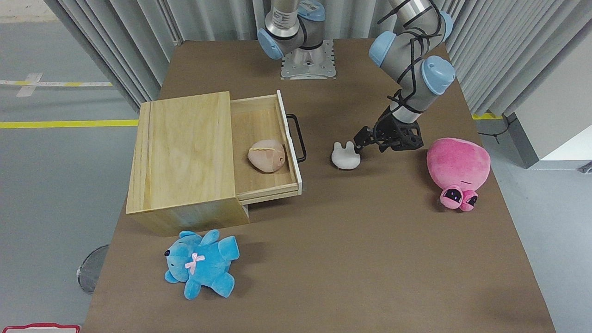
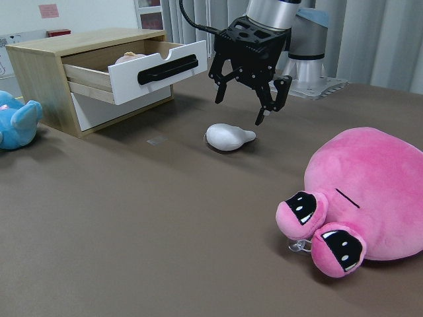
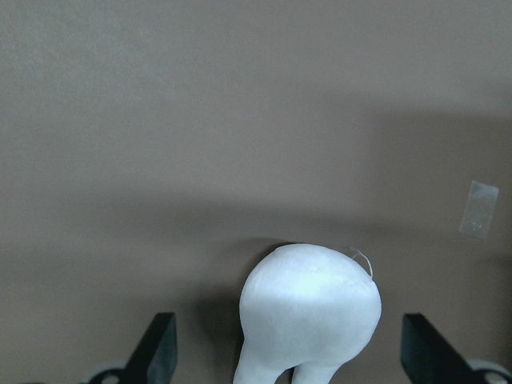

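Note:
A small white bunny-shaped object point(image 1: 345, 158) lies on the brown table, also low-centre in the wrist view point(image 3: 308, 304). My gripper point(image 2: 241, 102) hangs open just above it, fingertips on either side in the wrist view, touching nothing that I can see. In the front view the gripper is above and right of the bunny. A wooden cabinet point(image 1: 183, 155) has its drawer point(image 1: 255, 122) pulled out, with a beige plush point(image 1: 266, 156) inside.
A pink plush point(image 1: 457, 163) lies to the right, close to the table's edge. A blue bear point(image 1: 205, 265) lies below the cabinet. The table's front middle point(image 1: 377, 266) is clear. The arm base point(image 1: 308, 66) stands at the back.

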